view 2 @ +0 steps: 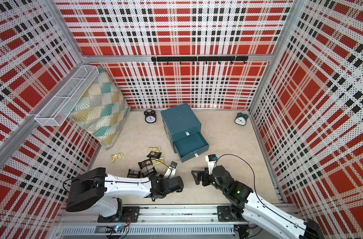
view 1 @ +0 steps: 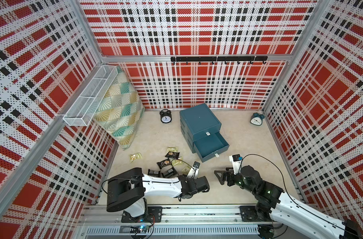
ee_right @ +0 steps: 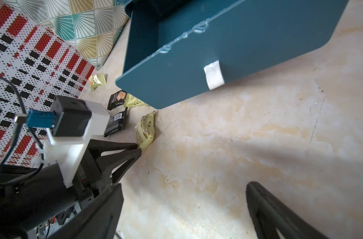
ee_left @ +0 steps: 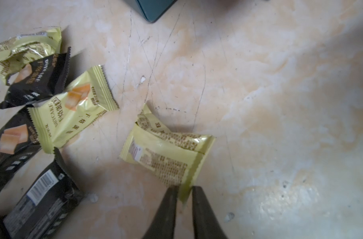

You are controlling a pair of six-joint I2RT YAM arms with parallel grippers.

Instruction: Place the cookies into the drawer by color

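Note:
A blue drawer unit (view 1: 199, 119) stands with its middle drawer (view 1: 211, 145) pulled out; the part I see inside is empty. Yellow and black wrapped cookies lie in a cluster left of it. My left gripper is shut at the lower edge of a yellow cookie (ee_left: 161, 155); the blurred fingertips leave unclear whether the wrapper's tip is between them. A black cookie (ee_left: 40, 203) lies left of it. My right gripper stands open, low in front of the drawer, nothing between its fingers.
A patterned cushion (view 1: 117, 111) leans at the left under a wire basket (view 1: 80, 111). A black clock (view 1: 165, 116) and a teal clock (view 1: 256, 119) stand at the back. Another yellow cookie (view 1: 135, 157) lies apart at left. The table right of the drawer is clear.

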